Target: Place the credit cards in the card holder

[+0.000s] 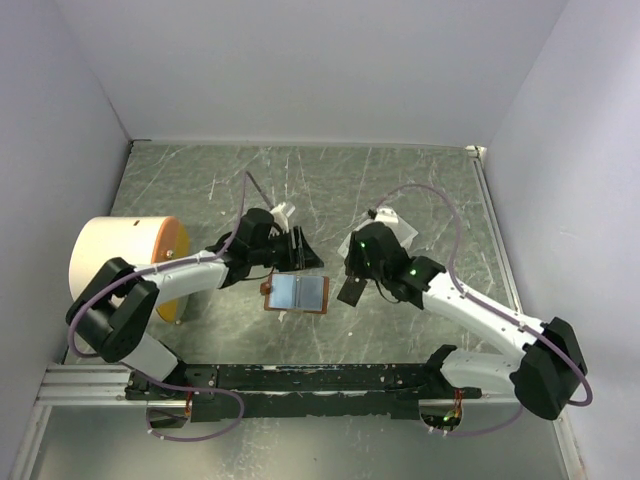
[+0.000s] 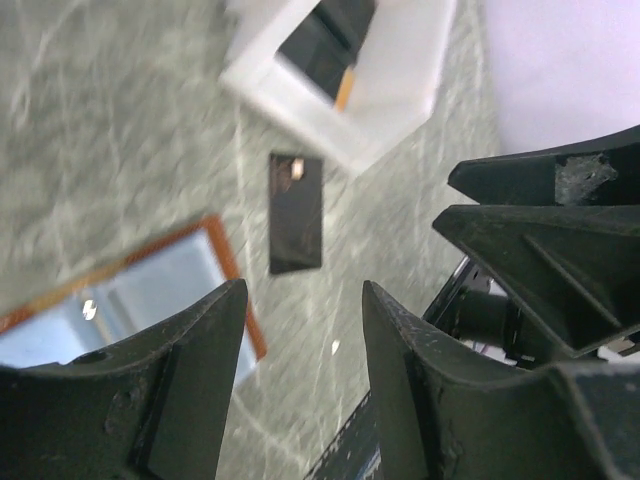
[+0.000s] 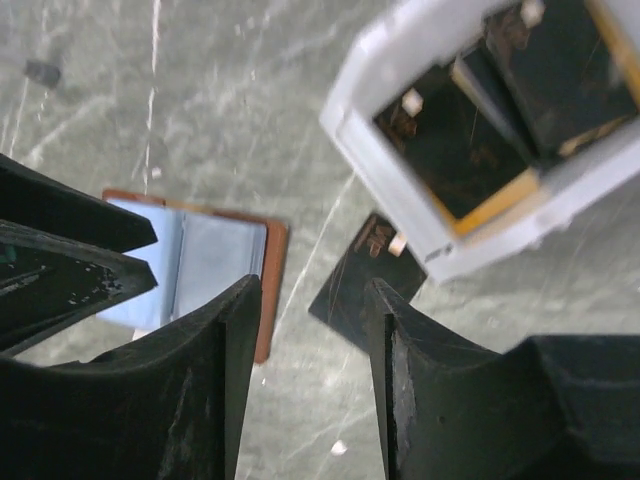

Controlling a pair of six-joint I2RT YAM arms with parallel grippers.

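A black card (image 1: pixel 352 290) lies flat on the green-grey marbled table, right of the open card holder (image 1: pixel 297 292), which has a brown border and pale blue inner sleeves. More dark cards (image 3: pixel 450 140) are in the white box (image 3: pixel 437 258) behind that card. Over the holder's back right corner is my left gripper (image 1: pixel 316 262); its wrist view shows the fingers apart with nothing between them. Above the loose card (image 3: pixel 370 280) hangs my right gripper (image 1: pixel 349 265), its fingers (image 3: pixel 238 345) also parted and empty. The box is partly hidden by the right arm in the top view.
A big cream and orange cylinder (image 1: pixel 120 264) stands at the table's left side. The two grippers are close together, with a narrow gap between them. Free table lies at the back and front.
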